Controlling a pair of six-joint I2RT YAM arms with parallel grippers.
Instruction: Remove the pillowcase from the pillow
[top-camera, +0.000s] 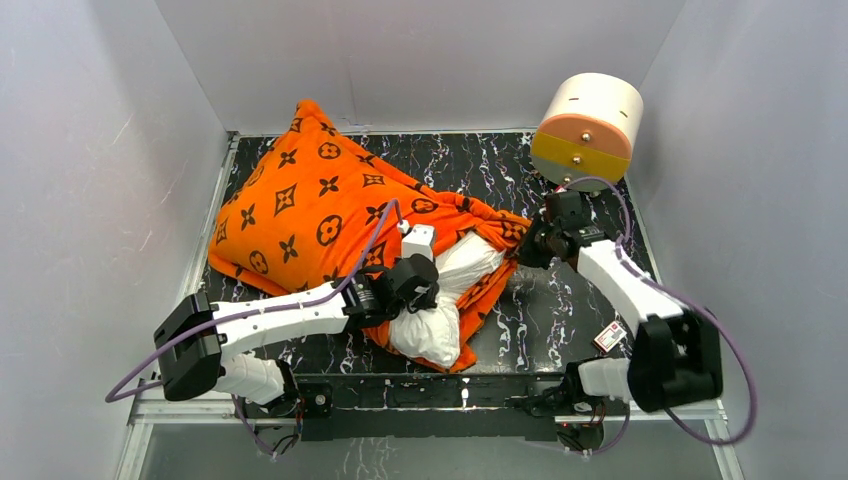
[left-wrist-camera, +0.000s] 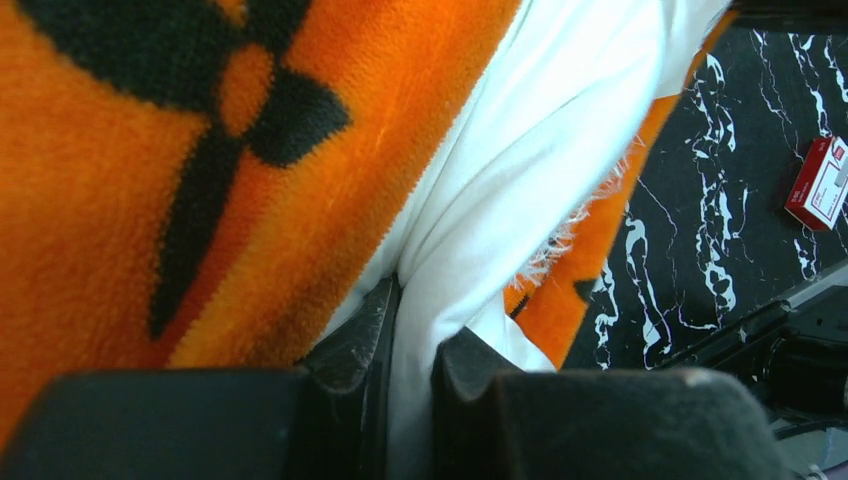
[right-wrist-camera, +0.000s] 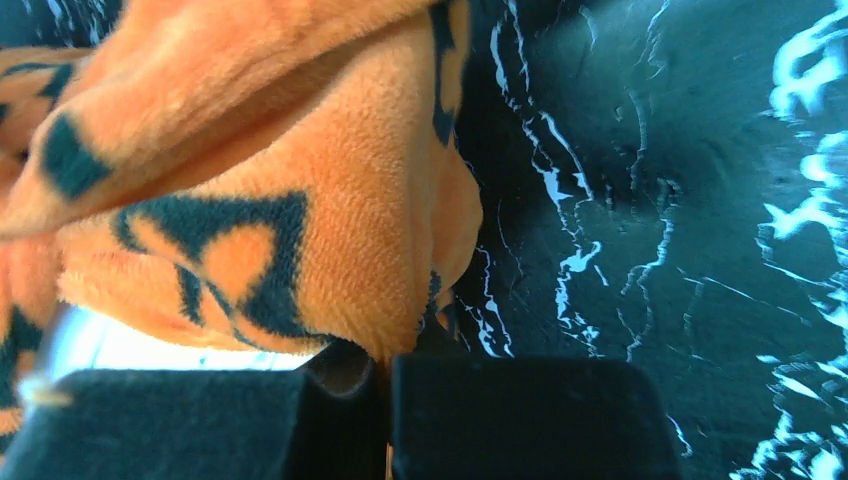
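Note:
The orange pillowcase (top-camera: 300, 215) with black motifs still covers most of the pillow on the table's left and centre. White pillow (top-camera: 466, 266) shows through the opening at its right end. In the left wrist view, a fold of white fabric (left-wrist-camera: 520, 200) runs between the fingers of my left gripper, shut on it beside the pillowcase's edge. My right gripper is shut on the orange pillowcase (right-wrist-camera: 370, 180) at its right edge. The left fingertips are hidden under the wrist in the top view.
A white cylinder with coloured drawers (top-camera: 590, 130) stands at the back right, close behind the right arm. A small red-and-white box (top-camera: 609, 336) lies at the front right. Bare black marbled table (top-camera: 540, 315) shows between the pillowcase and that box.

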